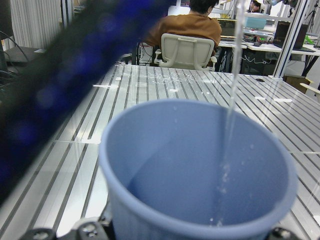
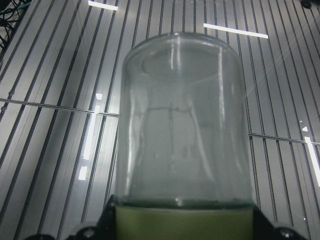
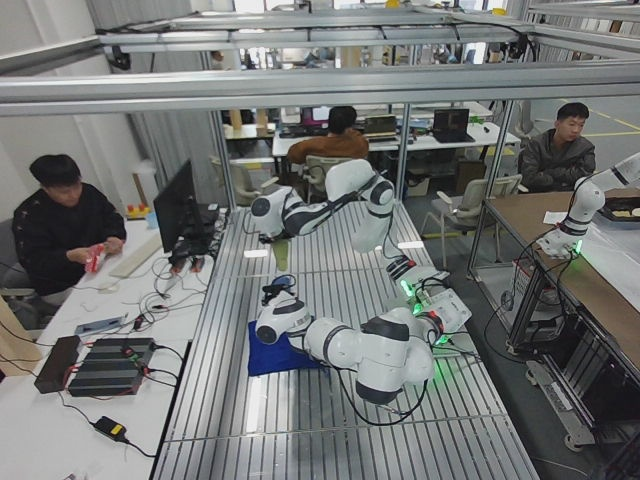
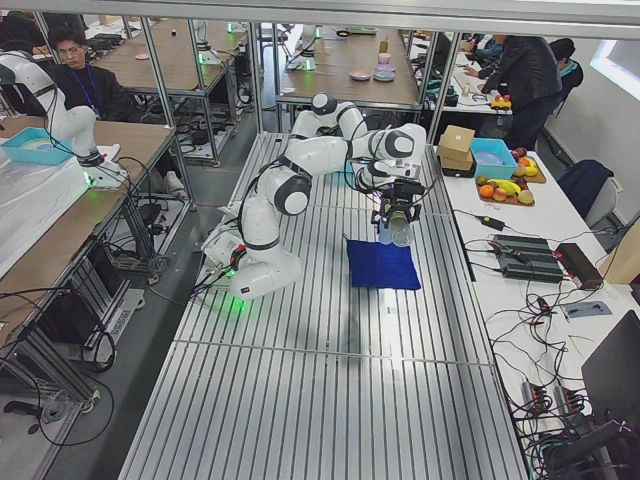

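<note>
My right gripper (image 3: 272,240) is shut on a clear cup (image 2: 182,130) with a green band (image 2: 184,222), which hangs over the grooved table. My left gripper (image 3: 275,295) is shut on a light blue cup (image 1: 197,160), held upright with its open top showing in the left wrist view. A clear streak, perhaps falling liquid, runs down into the blue cup. In the camera right view the clear cup (image 4: 400,228) appears close to the blue cup (image 4: 384,232).
A blue cloth (image 4: 383,265) lies on the table (image 4: 330,400) below the cups. Side desks with cables, a monitor (image 3: 177,205) and fruit trays (image 4: 505,192) border it. The table's near part in the camera right view is clear.
</note>
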